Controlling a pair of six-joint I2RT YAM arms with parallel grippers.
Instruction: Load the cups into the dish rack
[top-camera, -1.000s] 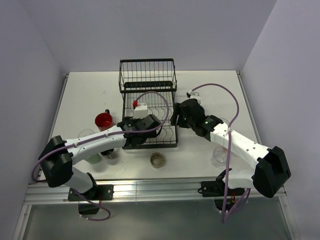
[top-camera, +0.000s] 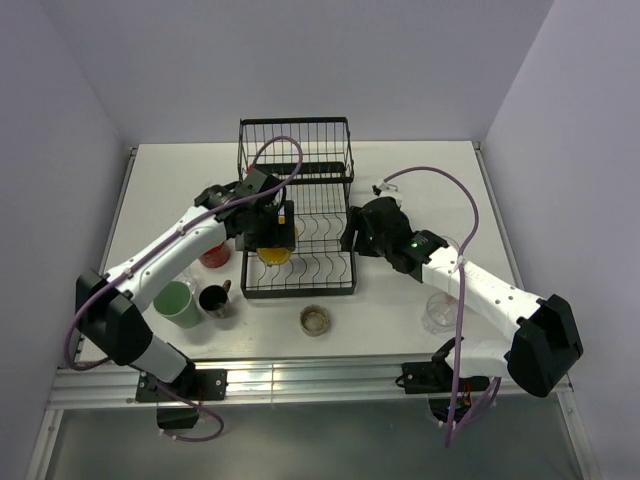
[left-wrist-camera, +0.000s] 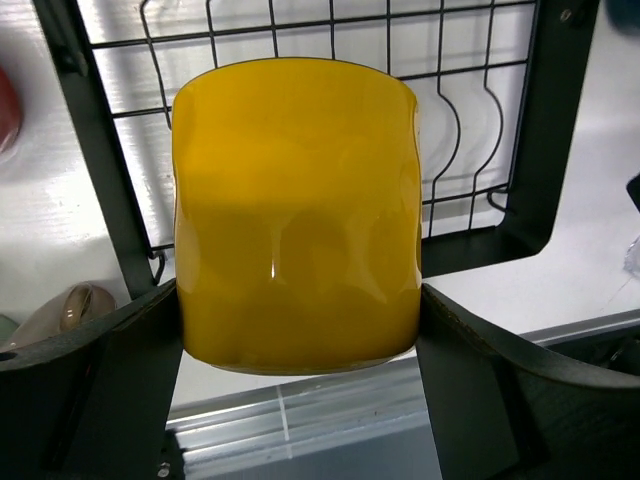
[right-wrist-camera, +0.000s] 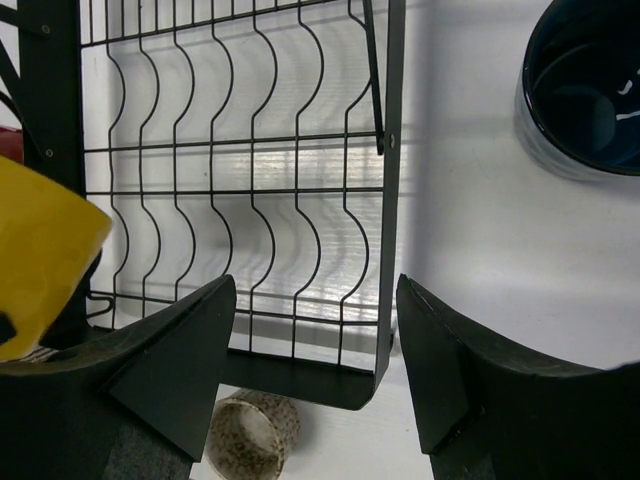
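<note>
A glossy yellow cup lies between the fingers of my open left gripper; its edges meet the fingers in that view, but contact cannot be confirmed. From above, this yellow cup shows over the left front of the black dish rack, partly covered by the gripper. The right wrist view catches it tilted at the left edge. Empty and open, my right gripper hovers at the rack's right side. Left of the rack are a red cup, a dark mug and a green cup.
A speckled cup stands in front of the rack. A dark blue cup is to the rack's right, and a clear glass sits near the right forearm. Bare table lies at the far right and far left.
My left gripper has moved back and to the left over the rack, uncovering the yellow cup and now hiding part of the red one. My right arm has stayed still.
</note>
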